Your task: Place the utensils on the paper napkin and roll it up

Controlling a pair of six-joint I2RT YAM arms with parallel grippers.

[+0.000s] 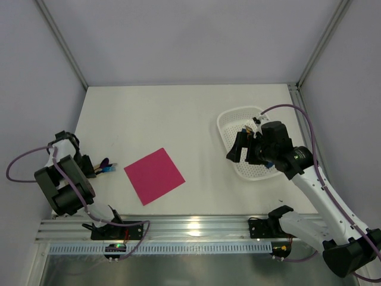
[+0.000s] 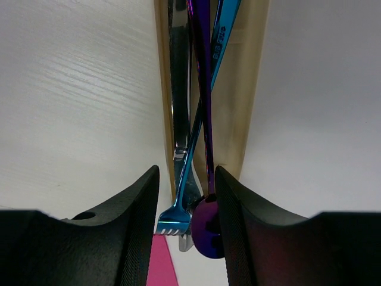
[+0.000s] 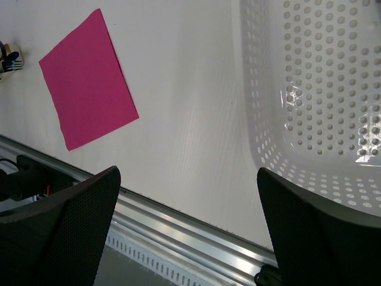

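A square pink paper napkin [image 1: 153,176] lies flat on the table's left half. Left of it lies a narrow wooden tray [image 2: 238,101] holding a silver knife [image 2: 180,83], a blue fork [image 2: 173,218] and a purple spoon [image 2: 206,229]. My left gripper is over the tray, part open, its fingertips apart above the fork and spoon heads, nothing visibly held. My right gripper stands open above the near-left side of a white basket at the right, nothing between its fingers.
The perforated white basket [image 1: 224,131] has some items inside, partly hidden by the right arm. The table's middle [image 1: 190,125] is clear. Walls border the table at left, back and right; a metal rail [image 1: 190,225] runs along the front.
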